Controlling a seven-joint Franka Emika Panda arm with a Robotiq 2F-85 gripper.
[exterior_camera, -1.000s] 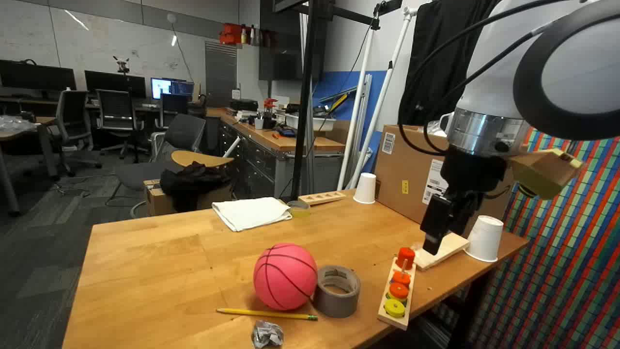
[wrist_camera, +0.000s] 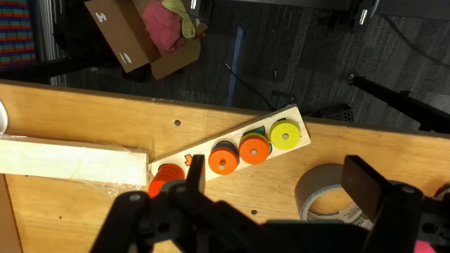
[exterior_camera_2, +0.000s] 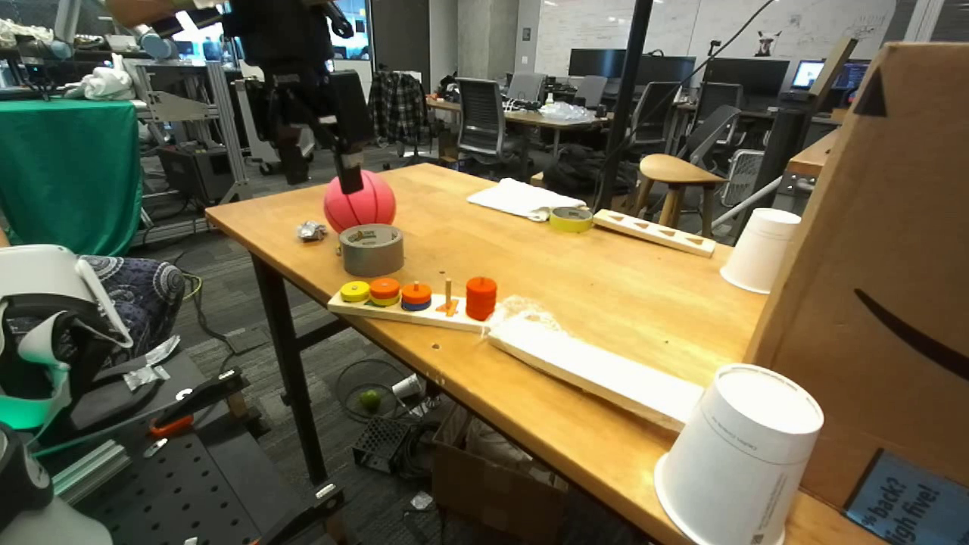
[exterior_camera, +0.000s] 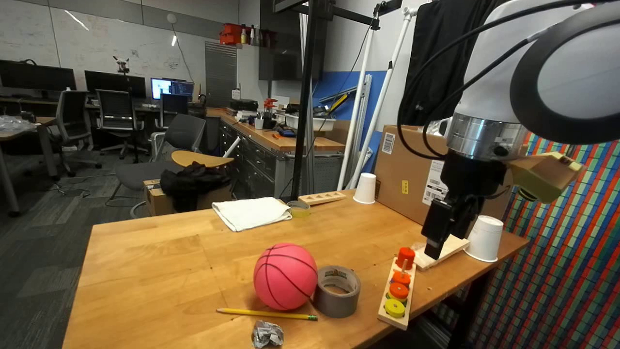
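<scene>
My gripper stands open above the table, its two fingers wide apart and nothing between them. Below it in the wrist view lies a wooden peg board (wrist_camera: 198, 149) with coloured rings. A yellow ring (wrist_camera: 285, 135) is on one end peg, then an orange ring (wrist_camera: 254, 149), then another orange ring (wrist_camera: 222, 161) over a blue one. One peg (exterior_camera_2: 447, 292) is bare, and a red stack (exterior_camera_2: 481, 298) fills the far end. In exterior view 2 the gripper (exterior_camera_2: 319, 168) hangs higher than the board, apart from everything on the table.
A grey tape roll (exterior_camera: 337, 293) touches or nearly touches a pink ball (exterior_camera: 285, 276). Nearby lie a pencil (exterior_camera: 264, 314) and crumpled foil (exterior_camera: 267, 334). A pale wooden plank (exterior_camera_2: 595, 372), white cups (exterior_camera_2: 740, 450) and a large carton (exterior_camera: 407, 174) stand at the other end. The table's middle is clear.
The gripper has dropped very slightly in exterior view 1, and the arm above it has shifted a little. The objects on the table have not moved.
</scene>
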